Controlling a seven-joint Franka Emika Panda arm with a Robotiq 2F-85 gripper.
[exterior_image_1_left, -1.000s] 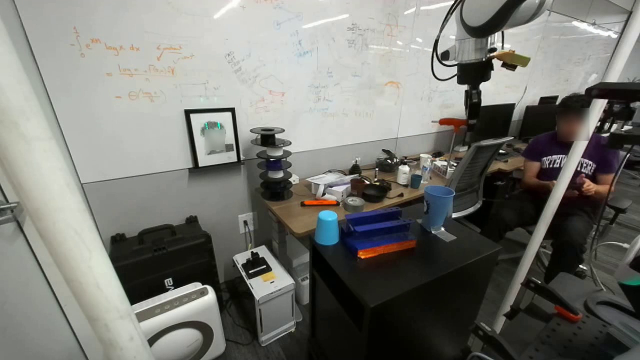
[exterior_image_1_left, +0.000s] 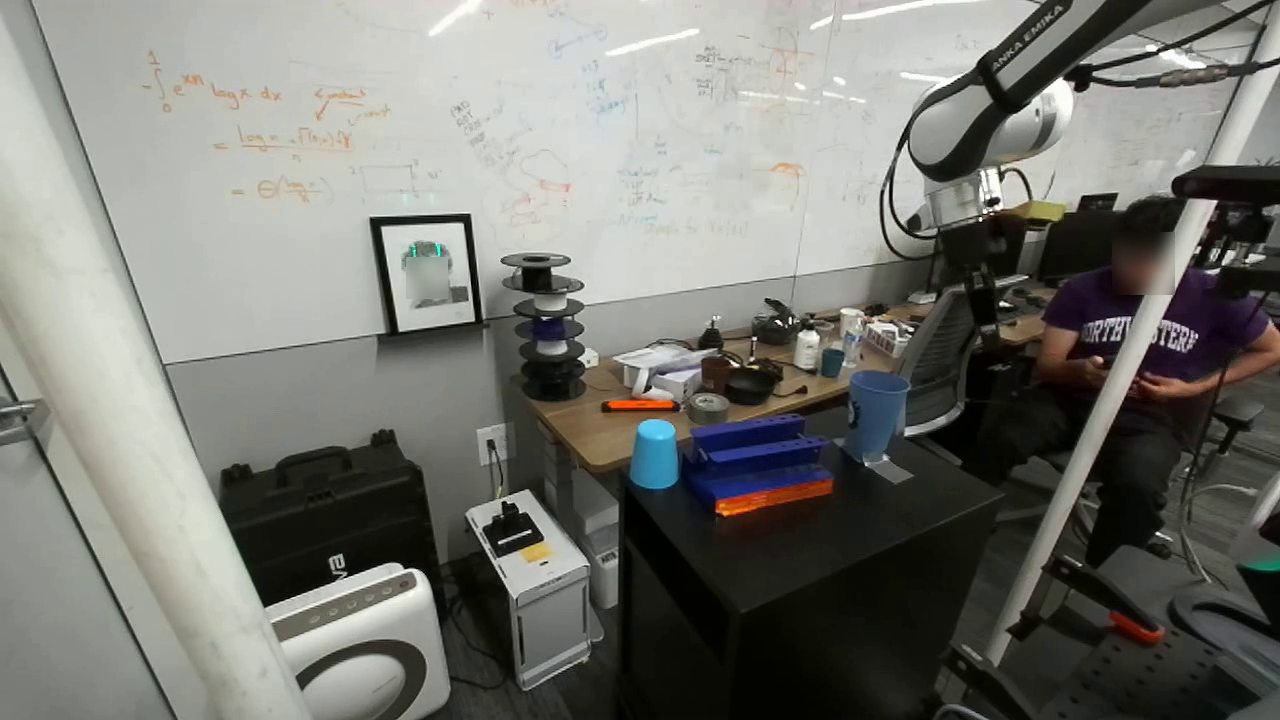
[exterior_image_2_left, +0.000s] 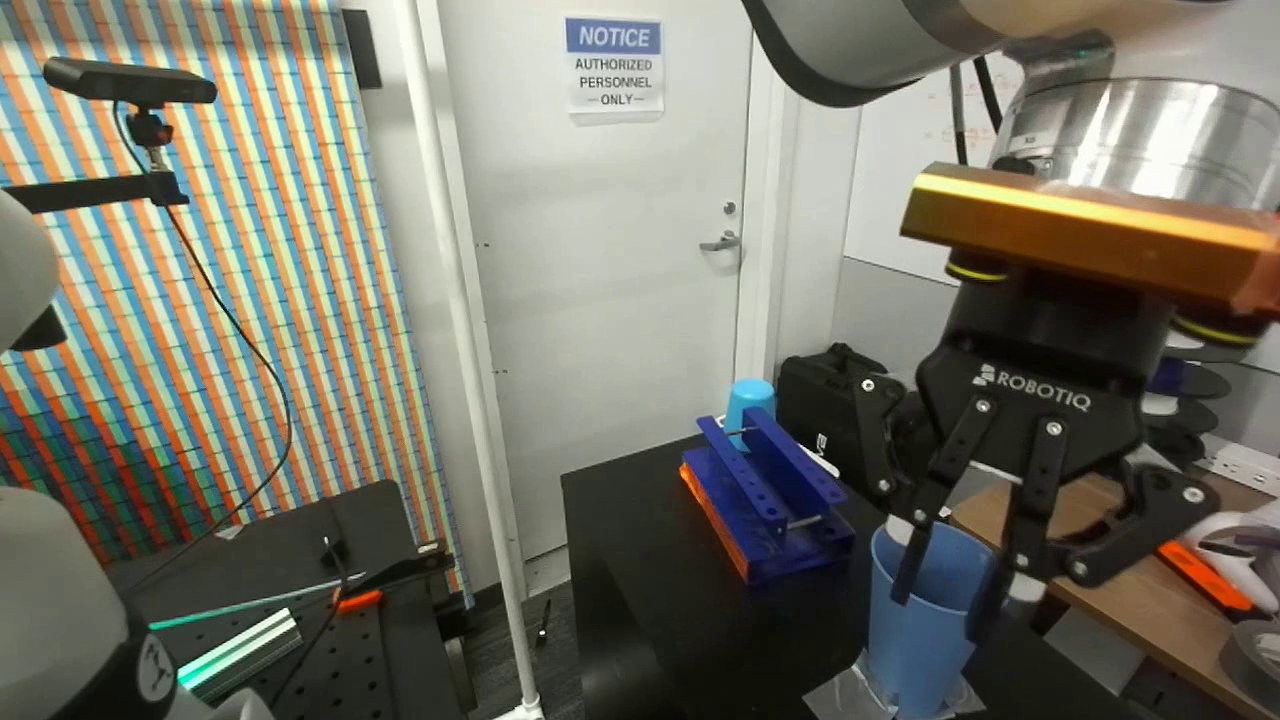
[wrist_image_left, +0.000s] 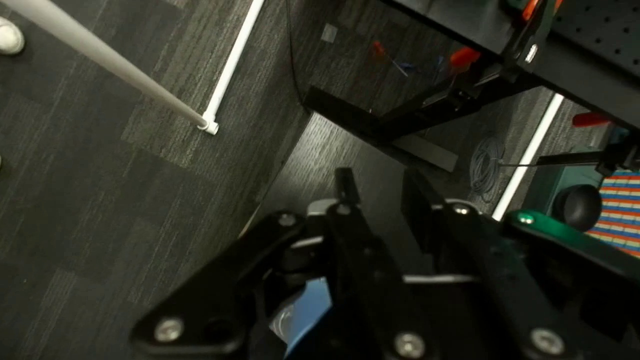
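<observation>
My gripper (exterior_image_2_left: 945, 598) is partly open, with a clear gap and nothing visible between its black fingers. In exterior view 1 the gripper (exterior_image_1_left: 986, 322) hangs tilted, above and to the right of the blue cup (exterior_image_1_left: 877, 414). From exterior view 2 its fingers overlap the upper part of the blue cup (exterior_image_2_left: 914, 642), but the wrist view shows the cup (wrist_image_left: 310, 306) off to the side, largely hidden by the linkage. The cup stands upright, taped to the black cabinet. A small red-handled item (wrist_image_left: 378, 49) lies on the floor; what it is, I cannot tell.
A blue rack with an orange base (exterior_image_1_left: 758, 480) and an upside-down light-blue cup (exterior_image_1_left: 655, 455) share the black cabinet top (exterior_image_1_left: 840, 540). Behind runs a cluttered wooden desk (exterior_image_1_left: 588, 432). A person (exterior_image_1_left: 1140, 348) sits at the right, near a white pole (exterior_image_1_left: 1098, 420).
The arm has swung and tilted, bringing the gripper lower and slightly right. The orange-handled tool held in it a second ago no longer shows at its fingers. My gripper lost its hold on the tool, which slipped out from between the fingers.
</observation>
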